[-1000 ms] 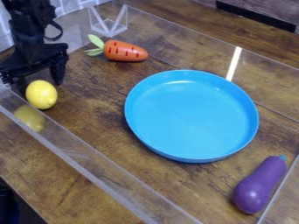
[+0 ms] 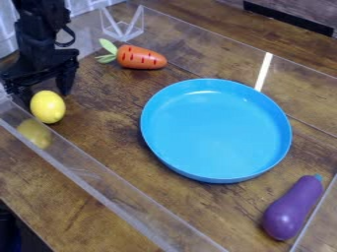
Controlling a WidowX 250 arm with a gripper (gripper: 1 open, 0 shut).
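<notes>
My black gripper (image 2: pixel 39 69) is at the upper left, low over the table just behind a yellow lemon-like toy (image 2: pixel 47 107) that lies by the clear tray wall. Its dark fingers are open. A blue plate (image 2: pixel 215 132) fills the middle right. An orange carrot toy (image 2: pixel 140 57) lies at the back, and a purple eggplant toy (image 2: pixel 291 209) lies at the front right.
A clear low wall (image 2: pixel 105 187) runs diagonally along the left and front. A clear plastic piece (image 2: pixel 121 22) stands at the back. The wooden surface between the lemon and the plate is clear.
The gripper has shifted very slightly at the upper left. The toys and the plate have not moved.
</notes>
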